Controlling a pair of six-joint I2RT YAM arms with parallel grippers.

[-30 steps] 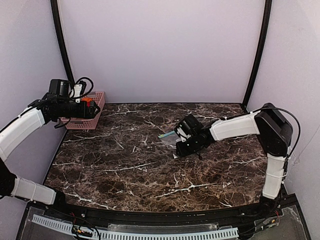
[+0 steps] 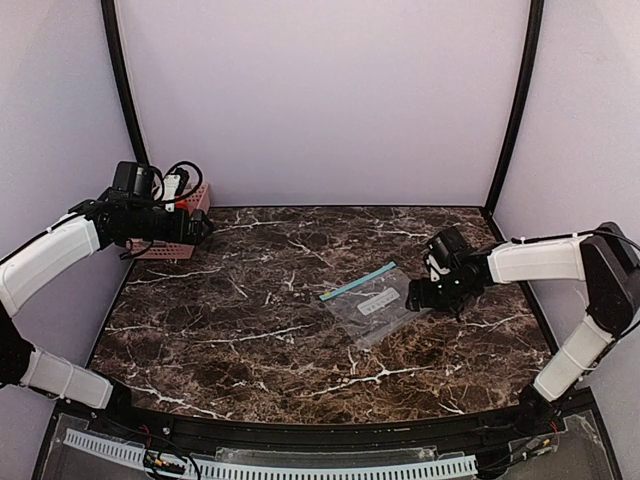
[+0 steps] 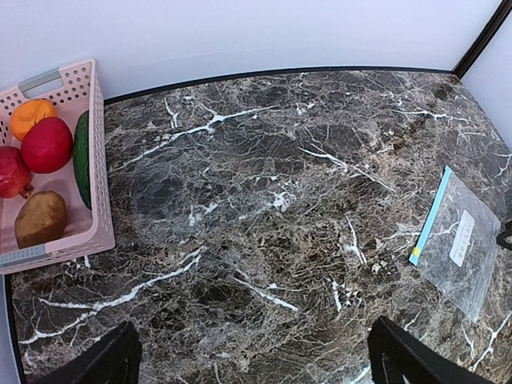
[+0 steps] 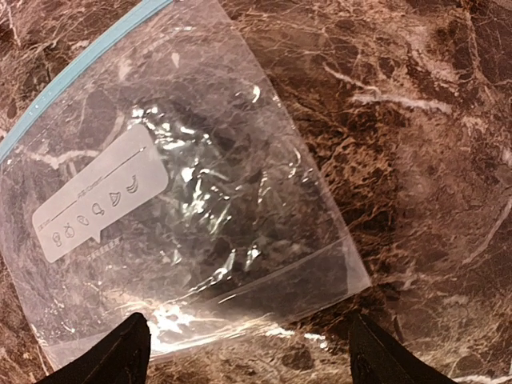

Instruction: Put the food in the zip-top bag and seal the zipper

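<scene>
A clear zip top bag [image 2: 365, 320] with a blue zipper strip and white label lies flat on the marble table, right of centre; it fills much of the right wrist view [image 4: 224, 208]. My right gripper [image 2: 425, 297] is open over the bag's right side. My left gripper [image 2: 190, 228] hangs open at the back left, by a pink basket [image 3: 100, 228]. The basket holds several foods: an orange [image 3: 30, 120], a red apple [image 3: 46, 146], a cucumber [image 3: 80, 160], a brown potato [image 3: 40, 218] and another red fruit [image 3: 10, 172].
The left and front of the marble table [image 2: 230, 340] are bare. Walls border the table at the back and sides.
My right gripper has moved right across the bag, uncovering its label and zipper. The bag shows more fully than a second ago. The left arm has barely moved.
</scene>
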